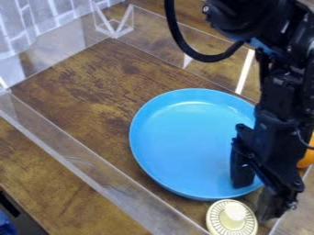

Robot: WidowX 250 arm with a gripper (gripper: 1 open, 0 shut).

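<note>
My black gripper (260, 170) reaches down at the right side of the view, over the right edge of a blue plate (185, 138). Its fingers are dark against dark, and I cannot make out clearly what, if anything, is between them. Just below the plate and left of the gripper's tip lies a cream, round ribbed lid or disc (232, 218). An orange object (306, 151) shows partly behind the arm at the right edge.
A wooden surface (86, 92) with clear plastic strips or walls around it fills the left and top. A dark blue object (10, 218) sits at the lower left corner.
</note>
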